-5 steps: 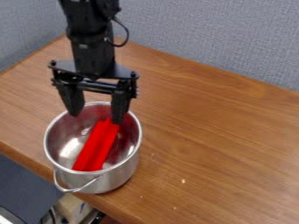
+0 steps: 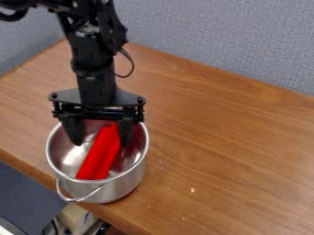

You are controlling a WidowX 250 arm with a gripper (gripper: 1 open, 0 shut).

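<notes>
A steel pot (image 2: 124, 187) with a wire handle stands at the front left of the wooden table. A long red object (image 2: 95, 161) lies lengthwise inside it. My black gripper (image 2: 98, 132) is lowered into the top of the pot, open, with its fingers either side near the upper part of the red object. Whether they touch it is hidden.
The wooden table (image 2: 233, 156) is bare to the right and behind the pot. Its left front edge runs close beside the pot, and a pale grey wall (image 2: 221, 37) is at the back.
My gripper has come down from above the pot to inside its rim, over the red object. The pot and red object look unmoved.
</notes>
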